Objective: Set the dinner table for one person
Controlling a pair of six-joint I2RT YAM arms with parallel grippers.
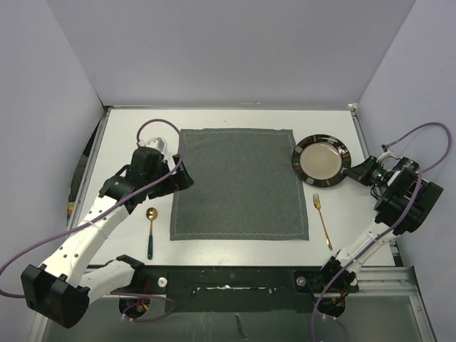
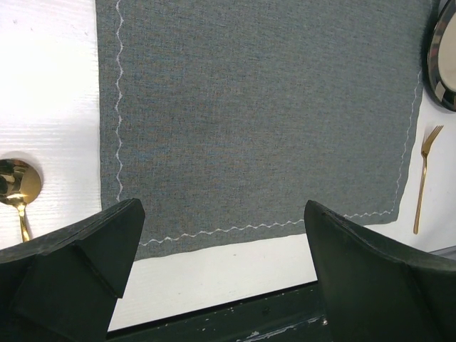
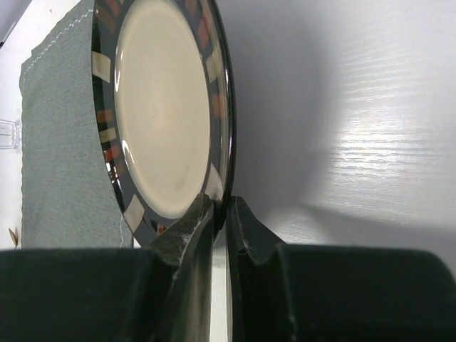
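The dark-rimmed plate (image 1: 320, 160) with a cream centre is tilted at the right edge of the grey placemat (image 1: 239, 185). My right gripper is shut on its rim, with the plate's face turned left in the right wrist view. Over the left part of the placemat my left gripper stands open, nothing between its fingers. A gold fork (image 1: 322, 221) lies right of the mat, below the plate. To the left lies a spoon (image 1: 151, 232) with a gold bowl and dark handle. Part of a clear glass (image 3: 8, 134) shows beyond the mat.
The white table (image 1: 356, 221) is otherwise bare around the fork and between mat and back wall. My left arm covers part of the glass at the back left. A dark bar runs along the front edge.
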